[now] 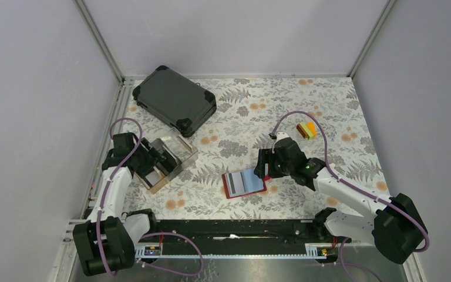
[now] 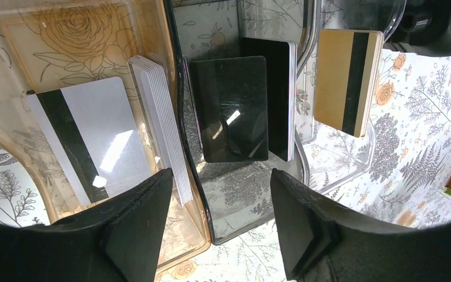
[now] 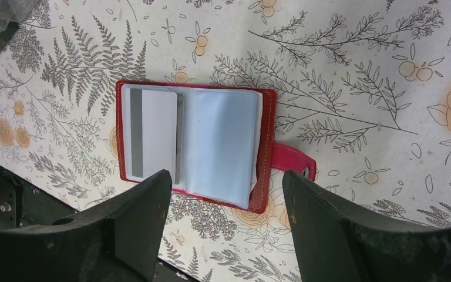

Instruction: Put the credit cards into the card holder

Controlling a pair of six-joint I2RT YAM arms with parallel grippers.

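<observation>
In the left wrist view, a clear bin on the left holds a white card with a dark stripe [image 2: 90, 132] and a stack of white cards standing on edge [image 2: 158, 123]. The bin beside it holds black cards [image 2: 235, 111], some flat-faced and some upright, and farther right lie gold cards [image 2: 343, 82]. My left gripper is over these bins, open, nothing between its fingers. The red-edged card holder [image 3: 268, 147] lies open on the table, a white card with grey stripes [image 3: 158, 132] at its left side and a blue-tinted sleeve at its right. Above it my right gripper is open and empty.
A dark hard case [image 1: 175, 98] lies behind the bins. Small coloured toy blocks [image 1: 307, 130] sit at the back right. Patterned tablecloth lies bare between the bins and the card holder.
</observation>
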